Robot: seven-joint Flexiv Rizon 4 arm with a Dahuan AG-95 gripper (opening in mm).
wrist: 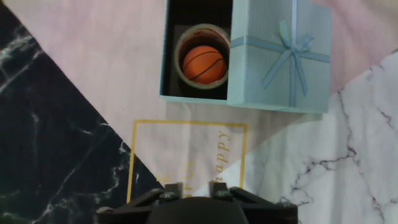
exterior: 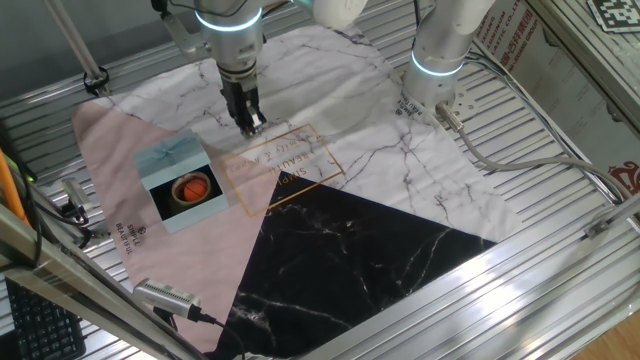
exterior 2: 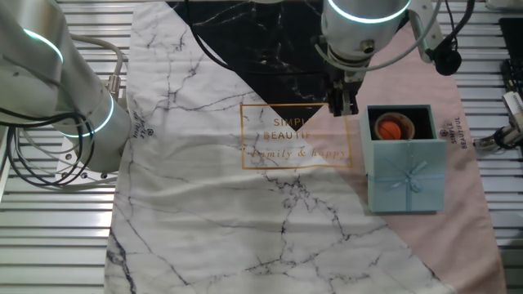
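A light blue gift box stands on the pink part of the cloth. Its lid, tied with a ribbon bow, covers one side and leaves the rest uncovered. In the uncovered dark inside is a round cup, and a small orange basketball sits in that cup. My gripper hangs over the cloth beside the box, apart from it. A gap shows between its fingertips in the wrist view, so it is open, with nothing seen between them.
The marble-print cloth lies nearly bare around the box, with white and black areas free. The arm's base stands at the cloth's edge. A silver device with a cable sits near the pink corner.
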